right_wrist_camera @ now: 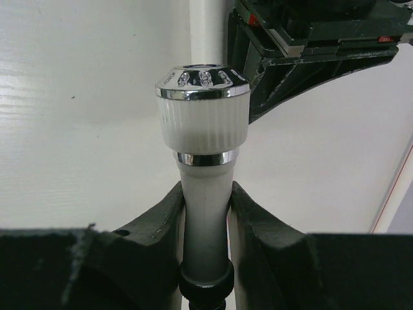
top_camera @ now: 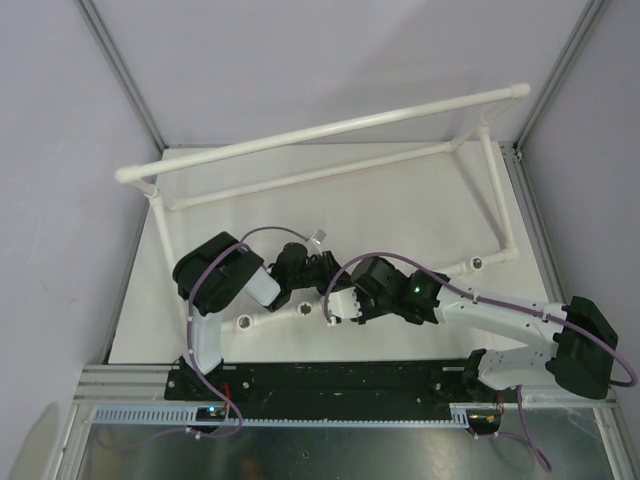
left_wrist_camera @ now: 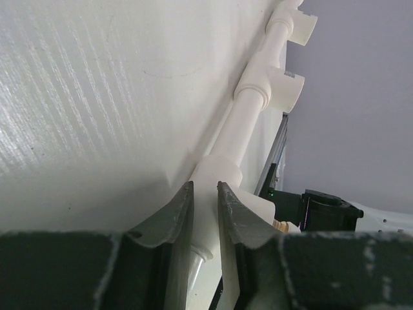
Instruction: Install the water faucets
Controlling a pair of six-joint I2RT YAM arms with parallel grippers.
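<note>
My left gripper is shut on the white pipe at a tee fitting point(left_wrist_camera: 217, 169), one finger on each side. That tee's side socket point(left_wrist_camera: 257, 205) faces right, and a brass end point(left_wrist_camera: 282, 226) shows close to its mouth; whether it is inside the socket I cannot tell. In the right wrist view my right gripper is shut on a faucet point(right_wrist_camera: 204, 123) with a white body, chrome rings and a ridged white collar under a chrome cap. From above, the left gripper point(top_camera: 334, 270) and the right arm's wrist point(top_camera: 372, 290) are close together, and the faucet is hidden.
Other tee sockets open upward along the front pipe: one at far left point(top_camera: 244, 322), one near the middle point(top_camera: 305, 308) and one at right point(top_camera: 476, 262). A raised white pipe frame point(top_camera: 320, 132) spans the back. Bare white board point(top_camera: 330, 215) lies between.
</note>
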